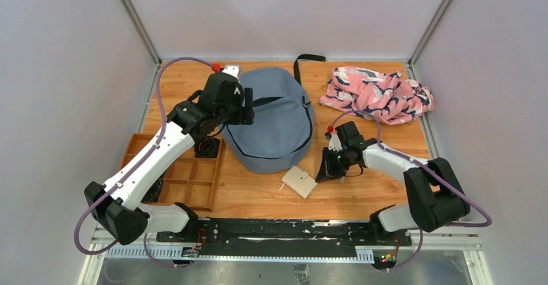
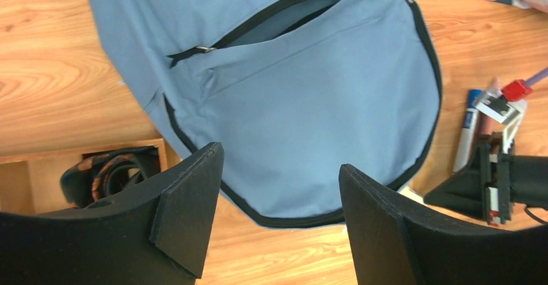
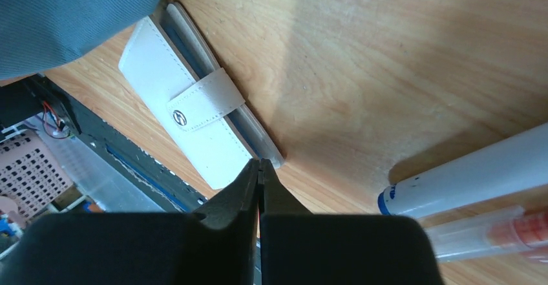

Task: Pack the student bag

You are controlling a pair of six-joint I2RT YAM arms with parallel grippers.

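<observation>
A cream notebook with a snap strap (image 3: 194, 107) lies flat on the wooden table, just in front of the blue-grey bag (image 1: 271, 136). My right gripper is shut with nothing between its fingers; its tips are at the notebook's near right corner, the notebook outside them. Right of the tips lie a white marker with a blue end (image 3: 465, 172) and a clear-and-red pen (image 3: 497, 233). Over the bag hangs my left gripper, open and empty. Between its fingers shows the bag's front panel, and farther up runs the bag's partly parted zipper (image 2: 291, 13).
On the left, a wooden compartment tray (image 1: 194, 191) holds a coiled black item (image 1: 207, 147). A crumpled pink patterned cloth (image 1: 378, 94) occupies the back right. Bare table lies between tray and notebook.
</observation>
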